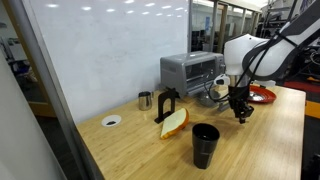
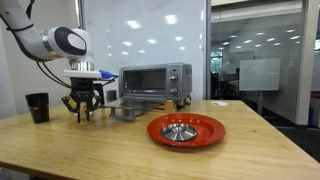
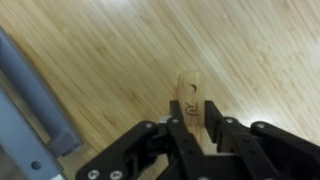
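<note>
In the wrist view, a slim tan piece [image 3: 190, 88] with a small dark mark stands out between the black fingers of my gripper, which is shut on it. Wood-grained tabletop fills the view around the piece. The same gripper [image 1: 241, 112] hangs low over the right part of the table in exterior view 1. From the other side, the gripper [image 2: 82, 108] appears close to the tabletop at the left. Its contact with the table is too small to judge.
A black cup [image 1: 205, 144] stands at the front, near a pale yellow piece with an orange edge [image 1: 174, 124]. Behind are a metal cup [image 1: 145, 101], a black stand [image 1: 169, 104] and a toaster oven [image 2: 155, 82]. A red plate [image 2: 212, 130] holds a metal lid [image 2: 178, 132].
</note>
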